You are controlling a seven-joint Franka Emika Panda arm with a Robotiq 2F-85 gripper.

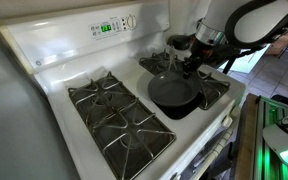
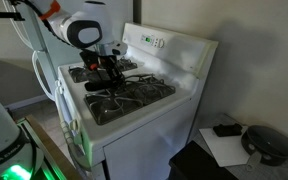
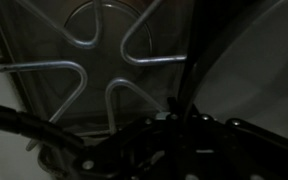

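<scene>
A dark round pan (image 1: 174, 88) is over the middle of the white stove, between the left and right burner grates. My gripper (image 1: 189, 68) is at its far right rim, fingers shut. In the wrist view the pan's pale grey inside (image 3: 254, 75) fills the right side, and its dark wall runs down to the gripper, where the rim appears pinched between the fingertips. Exterior view 2 shows the pan (image 2: 102, 86) low over the grates under the arm, mostly dark. Whether its base touches the grates cannot be told.
The left burner grates (image 1: 132, 138) are bare. A control panel (image 1: 109, 27) rises along the stove's back. Another black pan (image 2: 269, 145) lies on the counter at right in exterior view 2, near a white board (image 2: 224, 150).
</scene>
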